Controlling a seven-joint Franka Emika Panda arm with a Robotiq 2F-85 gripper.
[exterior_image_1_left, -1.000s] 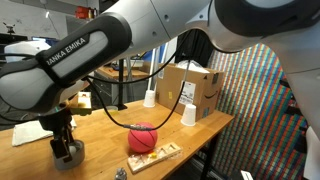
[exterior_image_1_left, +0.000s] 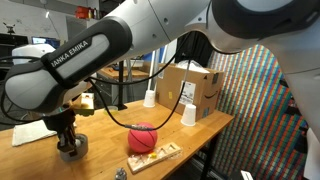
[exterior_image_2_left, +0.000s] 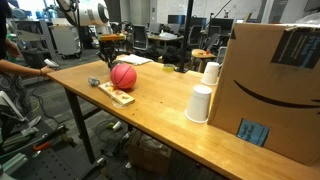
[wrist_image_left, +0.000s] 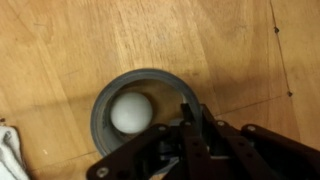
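A dark grey round cup (wrist_image_left: 101, 118) stands open side up in the wrist view, with a pale ball (wrist_image_left: 131, 112) inside, toward its left. My gripper is at the right side of the cup's rim, shut on the cup's wall. In exterior view 1 the same cup (exterior_image_1_left: 74, 153) is at the left of the table, right under the gripper's fingers. Whether its base touches the table cannot be told. The lower part of the cup is hidden behind the gripper in the wrist view.
A red ball (exterior_image_1_left: 142, 138) and a light wooden strip (exterior_image_1_left: 160, 156) lie right of the cup. White cups (exterior_image_1_left: 189, 115) and a cardboard box (exterior_image_1_left: 195, 88) stand farther right. White cloth (exterior_image_1_left: 30, 132) lies behind the gripper. Bare wood separates the cup from the red ball.
The gripper and the grey cup have shifted slightly right and up in exterior view 1. The red ball, wooden strip and box have stayed where they were.
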